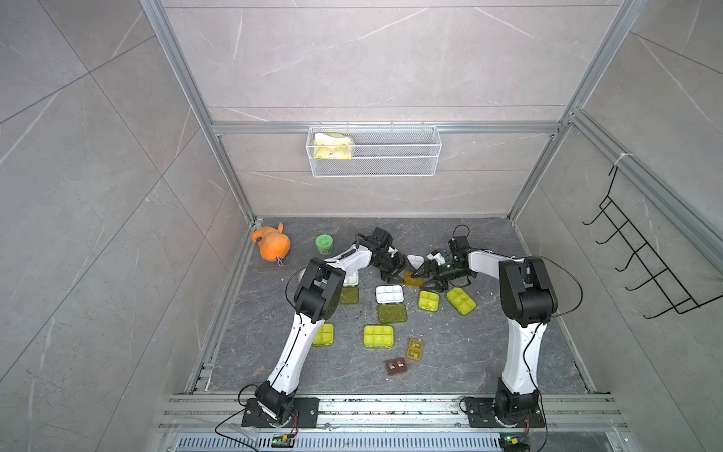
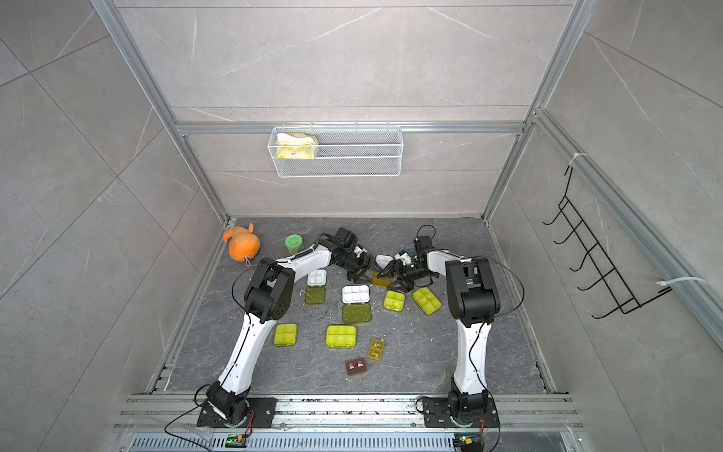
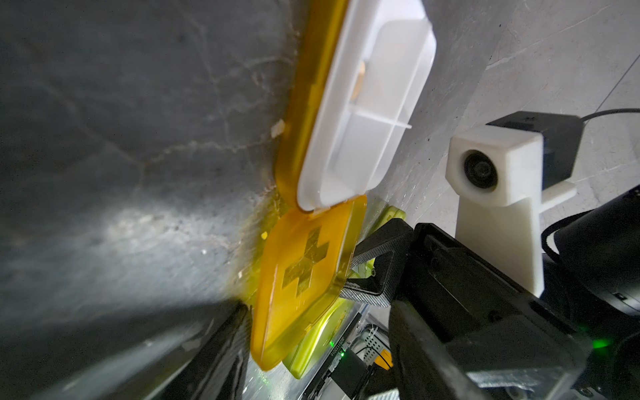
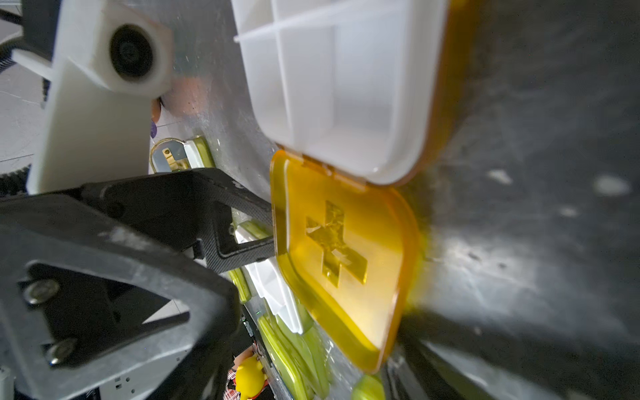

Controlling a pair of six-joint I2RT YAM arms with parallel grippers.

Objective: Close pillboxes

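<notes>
An orange pillbox lies open between my grippers, its white compartment tray (image 3: pixel 370 100) upward and its orange lid (image 4: pixel 340 266) with a cross cut-out flat beside it. My left gripper (image 1: pixel 393 275) is open at one side of the lid, fingertips low by it in the left wrist view. My right gripper (image 1: pixel 429 280) is at the other side, a finger near the lid's edge; its width is hard to judge in the views.
Other pillboxes surround them: an open white-and-olive one (image 1: pixel 389 294), yellow-green ones (image 1: pixel 378 336) and small amber and brown ones (image 1: pixel 396 366). An orange plush (image 1: pixel 271 241) and green jar (image 1: pixel 324 242) stand back left. The front right floor is clear.
</notes>
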